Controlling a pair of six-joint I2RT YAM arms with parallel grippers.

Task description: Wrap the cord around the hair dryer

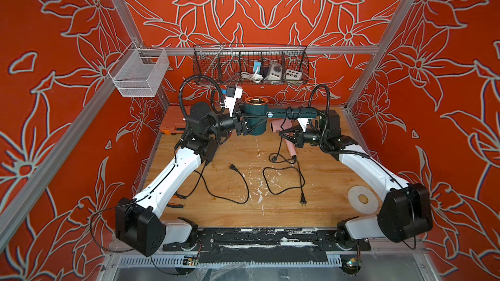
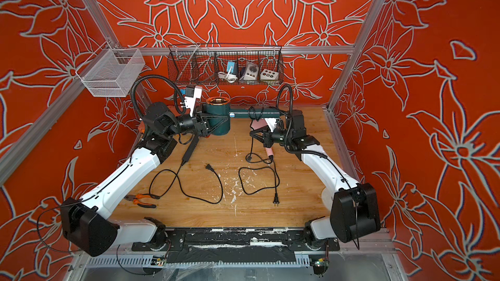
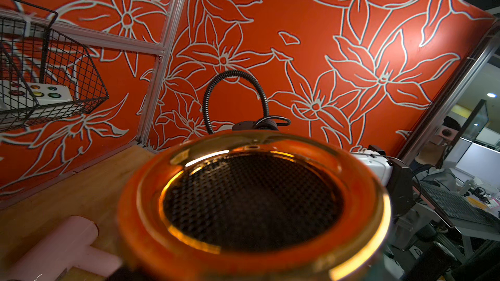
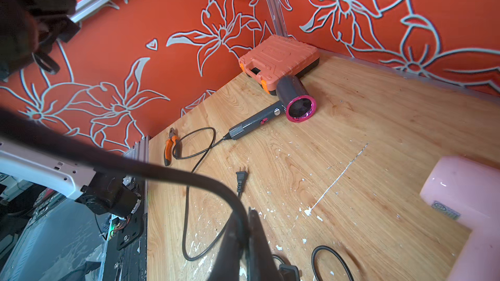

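A dark teal hair dryer with copper rim hangs in the air, my left gripper shut on its barrel; its handle points right. Dark cord winds over the handle and hangs down. My right gripper is shut just below the handle, the cord running down between its fingertips in the right wrist view.
On the table lie a pink dryer, a grey dryer, orange case, pliers, loose cords and a white ring. Wire baskets hang on the back wall.
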